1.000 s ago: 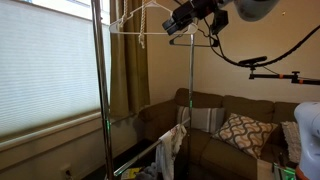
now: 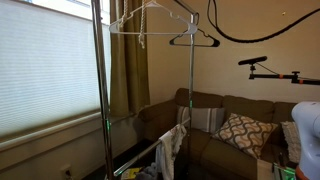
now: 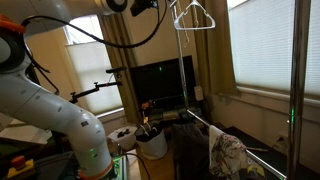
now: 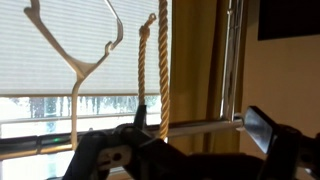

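Note:
A white hanger (image 2: pixel 150 32) hangs from the top of the metal rack, with a dark hanger (image 2: pixel 195 42) behind it to the right. In the second exterior view white hangers (image 3: pixel 192 16) show at the top, right of the arm's raised end. Seen from the wrist, a white hanger (image 4: pixel 80 68) is at the left and a rope (image 4: pixel 164 65) hangs mid-frame. My gripper is open, its dark fingers (image 4: pixel 262 130) spread wide along the bottom, with nothing gripped between them. The white hanger's hook is visible in the wrist view.
Cloth (image 2: pixel 168 150) drapes over the rack's lower bar. Upright rack posts (image 2: pixel 103 90) stand near the window blind (image 2: pixel 50 75). A sofa (image 2: pixel 218 150) with pillows fills the back. A dark monitor (image 3: pixel 160 85) stands behind the rack. The arm's cable (image 2: pixel 262 40) loops loosely.
One second ago the gripper was beside the hangers at the top of exterior view 1. The white hanger has barely moved.

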